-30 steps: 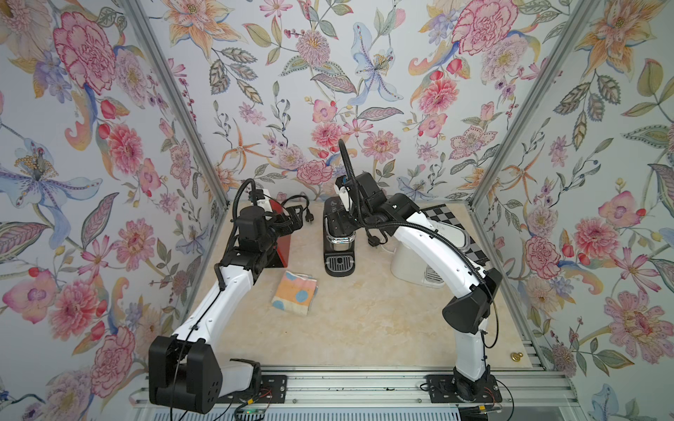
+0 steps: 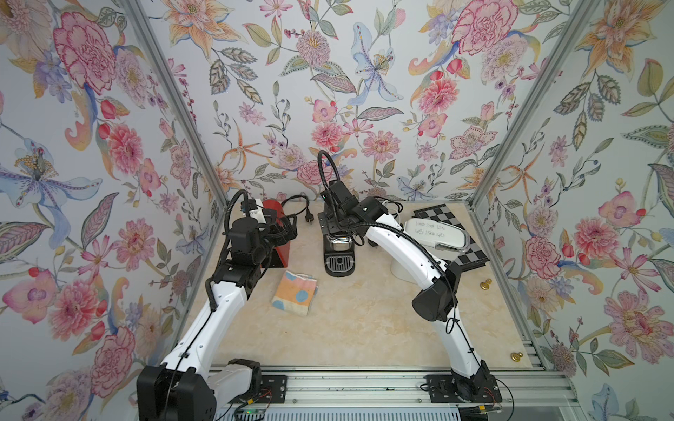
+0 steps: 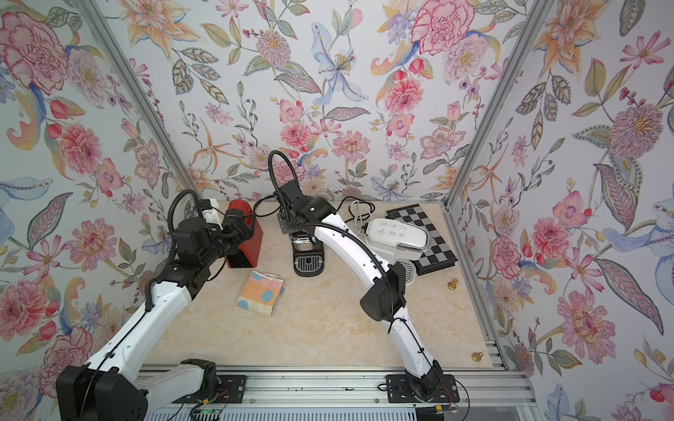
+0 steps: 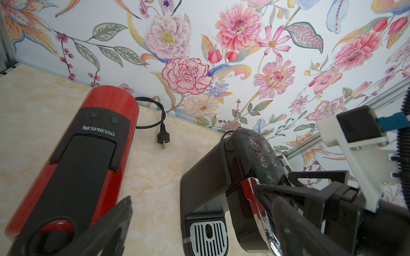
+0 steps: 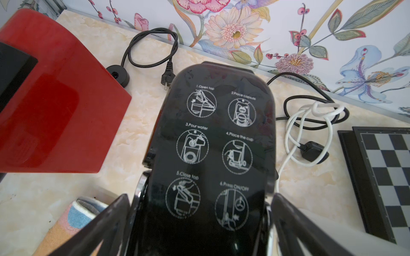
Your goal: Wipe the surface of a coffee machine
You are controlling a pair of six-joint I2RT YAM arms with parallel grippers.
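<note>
A black coffee machine (image 5: 213,140) with printed icons on its top stands at mid-table; its drip tray (image 2: 340,265) faces front. Over it is my open right gripper, its blurred fingers appearing on either side of the machine's top in the right wrist view; contact cannot be judged. A red Nespresso machine (image 4: 106,102) stands to the left. My left gripper is open above and near the red machine, with nothing held. The folded orange and blue cloth (image 2: 295,292) lies flat on the table in front of the machines.
At the right are a white appliance (image 3: 398,235) and a checkered board (image 2: 474,256). A black plug (image 4: 163,135) and cables lie behind the machines. Two brass knobs (image 2: 486,284) sit near the right edge. The front of the table is otherwise clear.
My right arm has swung left, bringing its gripper further over the black machine. The left arm has shifted slightly left. Cloth and machines stay put.
</note>
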